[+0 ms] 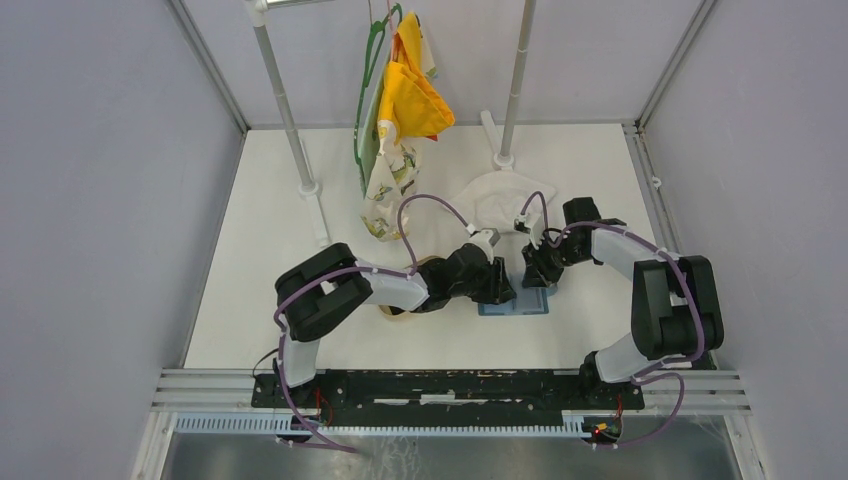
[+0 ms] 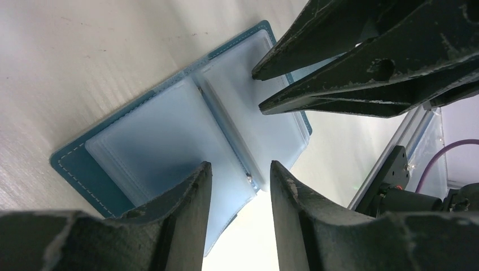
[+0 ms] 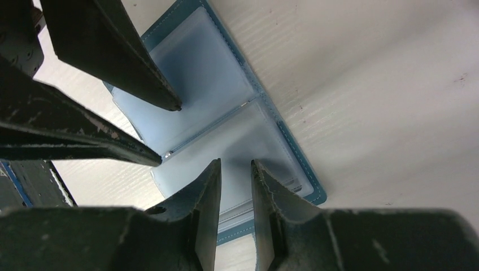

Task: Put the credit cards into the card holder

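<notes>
A blue card holder point(image 1: 515, 305) lies open on the table between both grippers, its clear pockets point(image 2: 164, 141) showing; I cannot make out cards in them. My left gripper stands open low over one half of it, nothing between its fingers. My right gripper is over the other half point(image 3: 186, 152), fingers part open and close to the pocket's outer end; whether they touch it is unclear. In each wrist view the other gripper's dark fingers reach in from the upper side.
A rack point(image 1: 510, 90) with hanging yellow and patterned cloths point(image 1: 405, 90) stands at the back, a white cloth point(image 1: 495, 195) beside its foot. A brown object is partly hidden under the left arm. Table space is free at far left and front.
</notes>
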